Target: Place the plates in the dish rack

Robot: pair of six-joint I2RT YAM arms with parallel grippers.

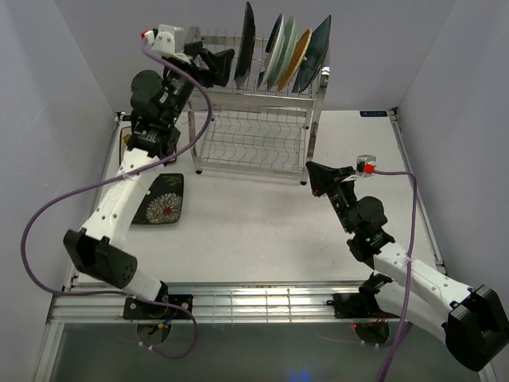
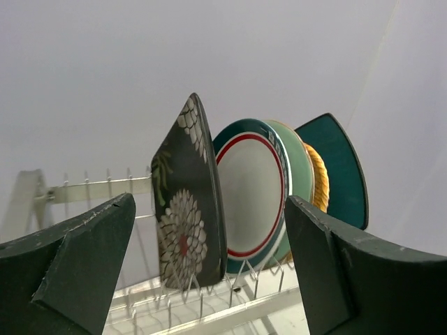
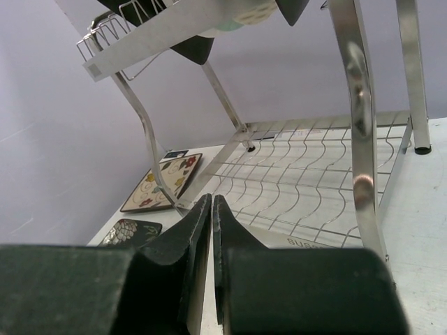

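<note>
The dish rack [image 1: 254, 99] holds several upright plates on its upper tier: a dark flower-patterned square plate [image 2: 185, 230], a red-rimmed plate [image 2: 248, 188], a green one [image 2: 300, 174], a yellow one [image 2: 318, 178] and a dark teal one [image 2: 339, 167]. My left gripper [image 1: 215, 68] is open in front and left of the patterned plate, nothing between its fingers. My right gripper [image 1: 316, 179] is shut beside the rack's lower right, with nothing visible between its fingers. On the table at left lie a dark floral plate [image 1: 159, 203] and a cream patterned plate [image 3: 160, 183].
The rack's lower tier [image 3: 300, 181] is empty. The table's middle and right [image 1: 262, 231] are clear. Walls stand close at both sides and behind the rack.
</note>
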